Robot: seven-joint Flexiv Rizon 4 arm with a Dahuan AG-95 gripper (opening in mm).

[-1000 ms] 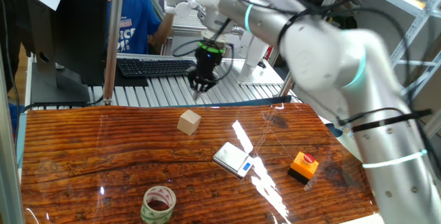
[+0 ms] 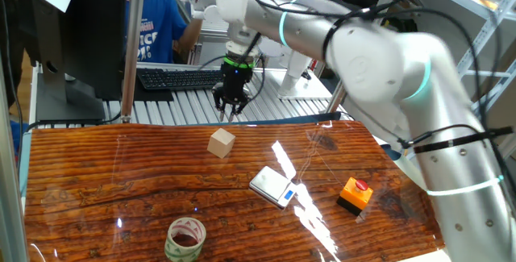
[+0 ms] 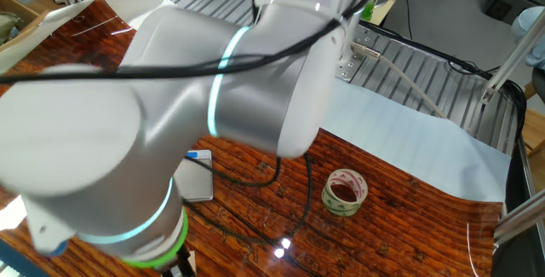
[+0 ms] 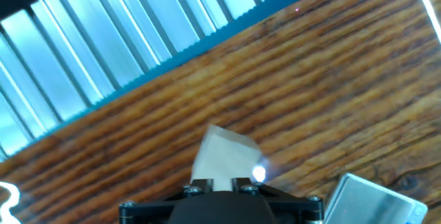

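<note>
A plain wooden cube (image 2: pixel 221 143) rests on the glossy wooden tabletop, toward its back edge. My gripper (image 2: pixel 227 115) hangs above the tabletop, high over the cube, and points down. The cube is clear of it in exterior view 1. In the wrist view the pale cube (image 4: pixel 226 156) appears blurred just beyond my gripper. Its fingertips show close together there, with a narrow pale patch between them; whether the fingers count as open or shut is unclear. In exterior view 2 the arm hides most of the gripper.
A small silver scale (image 2: pixel 273 185) lies right of the cube. A roll of tape (image 2: pixel 185 239) stands at the front, and an orange box with a red button (image 2: pixel 355 195) sits to the right. A monitor (image 2: pixel 93 40) and keyboard (image 2: pixel 179 79) are behind. The tabletop's left side is clear.
The arm shifted slightly left, its gripper over the tabletop, above the cube. The cube, scale, tape and button box have stayed put.
</note>
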